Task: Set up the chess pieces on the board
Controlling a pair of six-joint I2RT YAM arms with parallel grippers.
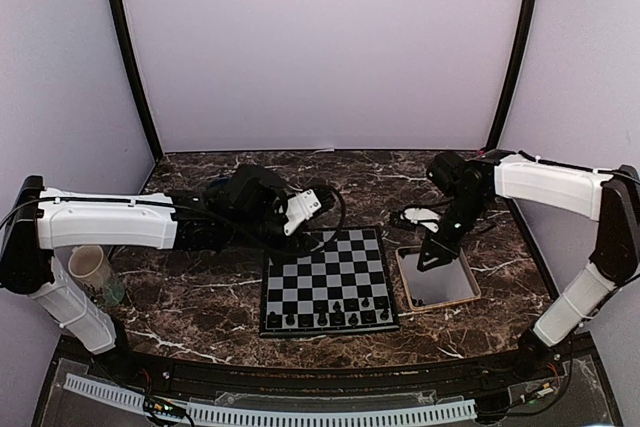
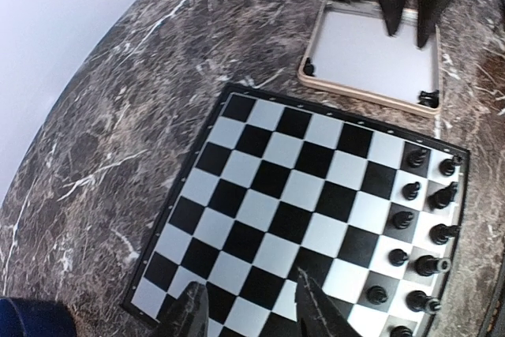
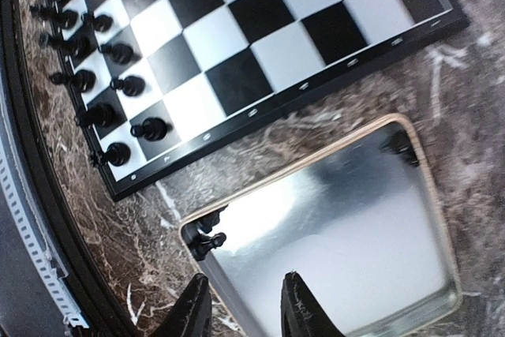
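The checkered board (image 1: 330, 277) lies mid-table. Black pieces stand in two rows along its near edge, among them a tall piece (image 2: 432, 265) and a pawn; the back row is only partly filled out in the left wrist view's frame. Right of the board is a shallow tray (image 1: 470, 299) with a few black pieces: a pair in one corner, one of them a small piece (image 3: 209, 244), and a dark piece (image 3: 401, 146) in another. Open and empty, my left gripper hovers above the board. My right gripper, also open and empty, is over the tray.
A dark blue cup (image 2: 35, 317) stands left of the board, mostly behind the left arm in the top view. Another cup (image 1: 88, 262) sits at the far left. Bare marble table (image 1: 190, 312) lies left of the board.
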